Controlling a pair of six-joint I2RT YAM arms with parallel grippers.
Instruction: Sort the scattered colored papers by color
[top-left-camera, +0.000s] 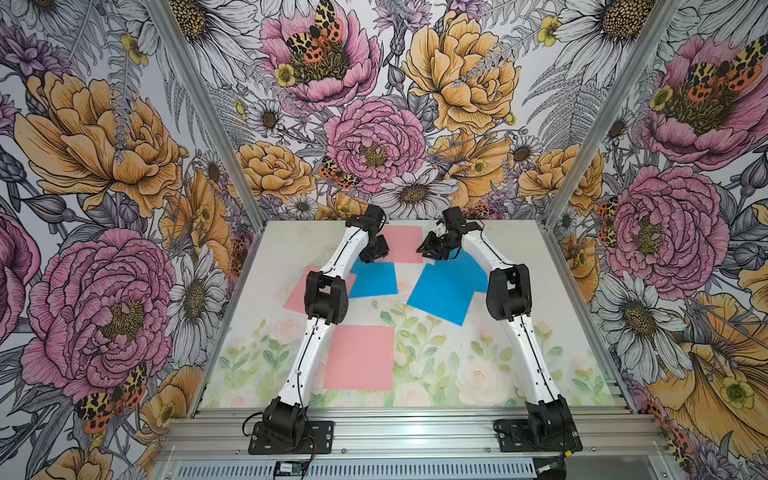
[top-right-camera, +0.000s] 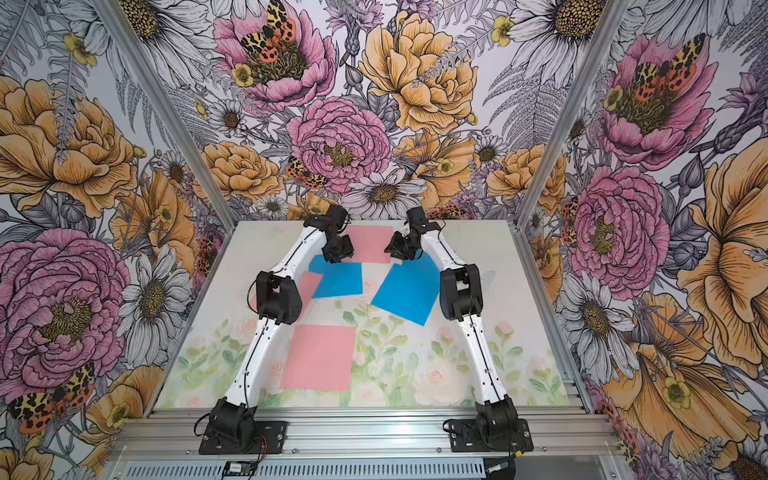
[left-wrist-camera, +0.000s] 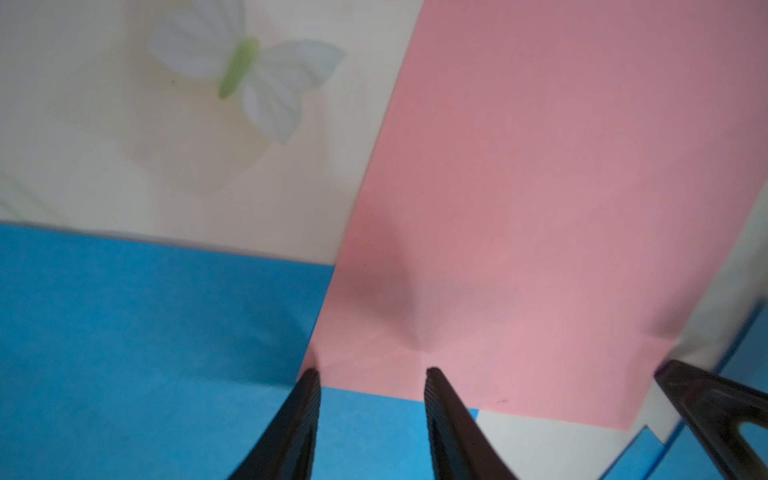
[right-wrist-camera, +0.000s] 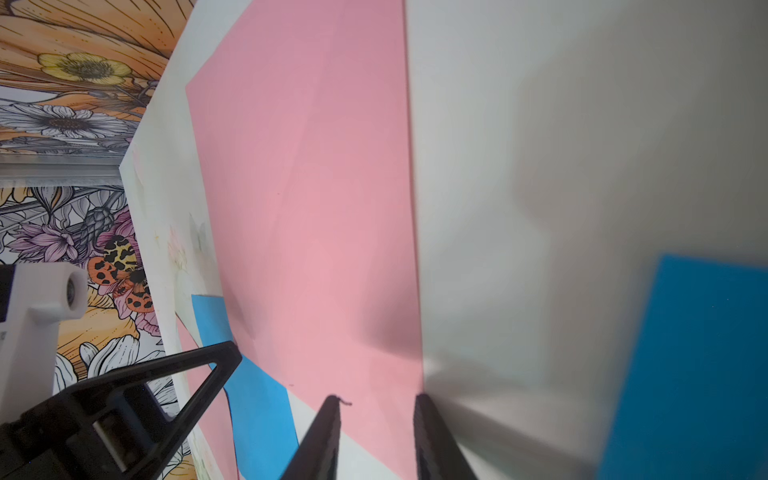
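A pink paper (top-left-camera: 405, 243) lies flat at the back middle. My left gripper, partly open, has its fingertips at that sheet's near left corner, where the pink overlaps a blue paper (left-wrist-camera: 160, 312). My right gripper is also partly open, over the near right corner, one finger by the sheet's right edge. Neither has a sheet visibly gripped; whether the tips touch the paper I cannot tell. A larger blue area (top-left-camera: 440, 294) of overlapping sheets lies front right of them. Another pink paper (top-left-camera: 299, 293) sits partly behind the left arm, and one more pink paper (top-left-camera: 360, 357) lies nearer the front.
The two grippers stand close together at the back, a narrow gap between them. The floral table (top-left-camera: 552, 336) is bare on the right side and along the front right. A patterned wall (top-left-camera: 372, 144) rises behind the back edge.
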